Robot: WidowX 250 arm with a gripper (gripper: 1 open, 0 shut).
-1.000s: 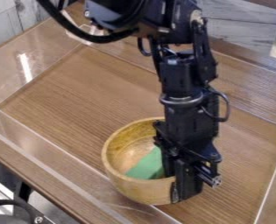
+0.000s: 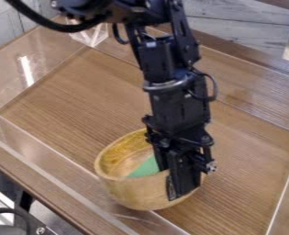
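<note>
A light wooden bowl point(image 2: 128, 184) with a green object point(image 2: 144, 168) inside sits near the front of the wooden table. My black gripper point(image 2: 180, 179) is down at the bowl's right side, shut on its rim as far as can be seen; the fingers partly hide that side of the bowl.
The wooden tabletop point(image 2: 73, 110) is clear to the left and right of the bowl. White marble-like panels line the back, and a clear strip runs along the left and front edge, with dark space beyond at the lower left.
My gripper and the bowl have shifted a little to the left and upward in the view, and less of the green object shows.
</note>
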